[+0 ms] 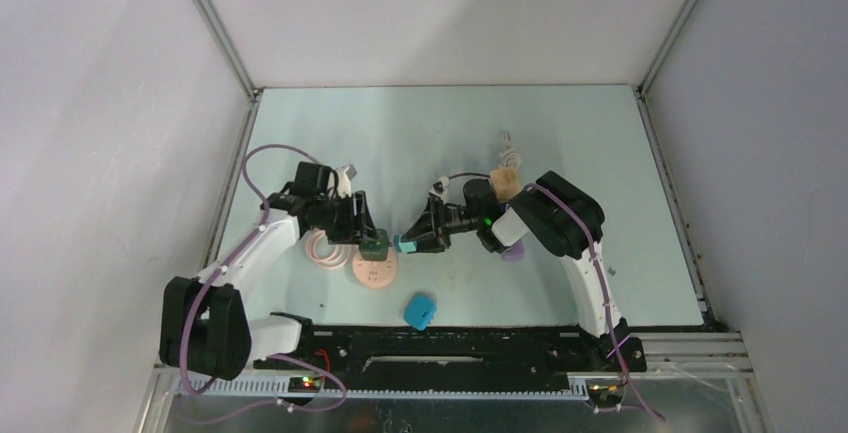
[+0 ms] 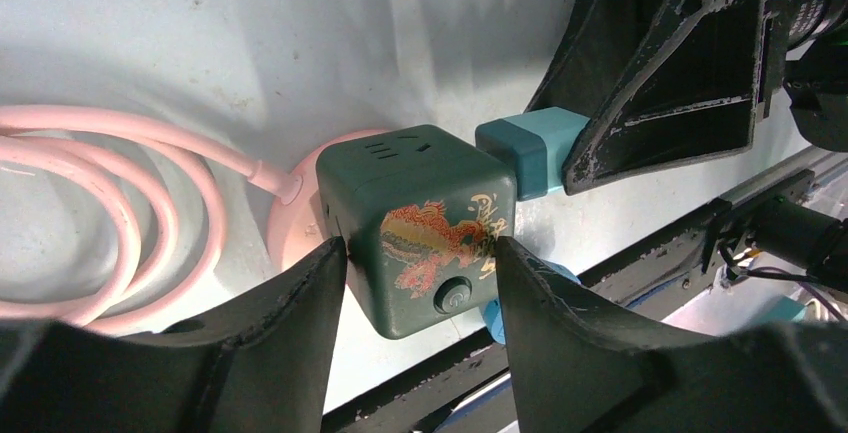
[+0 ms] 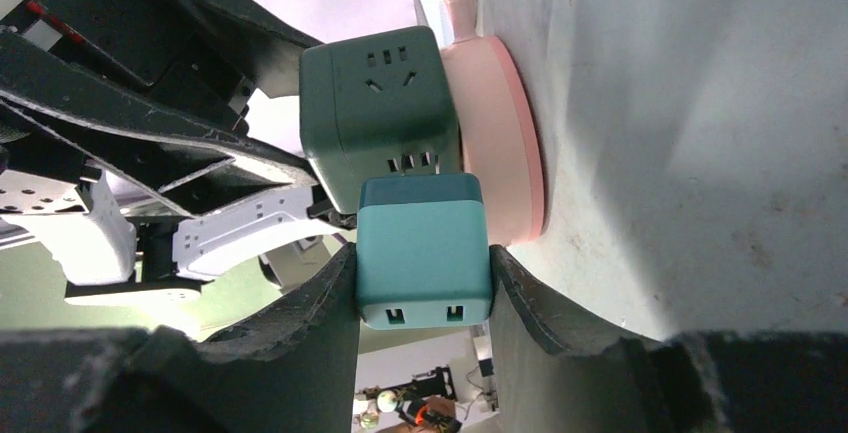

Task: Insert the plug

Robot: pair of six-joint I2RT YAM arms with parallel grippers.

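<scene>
A dark green cube adapter (image 2: 420, 233) with a dragon print is above the round pink power strip (image 3: 505, 143). My left gripper has its fingertips on either side of the cube, gripping it. My right gripper is shut on a small teal plug (image 3: 422, 258), held horizontally beside the cube's slotted side. In the left wrist view the plug touches or nearly touches the cube; whether its pins are in the slots is hidden.
A coiled pink cable (image 1: 320, 253) lies left of the strip. A blue block (image 1: 420, 310) sits near the front edge. A beige block (image 1: 505, 181) and white cable lie behind the right arm. The back of the table is clear.
</scene>
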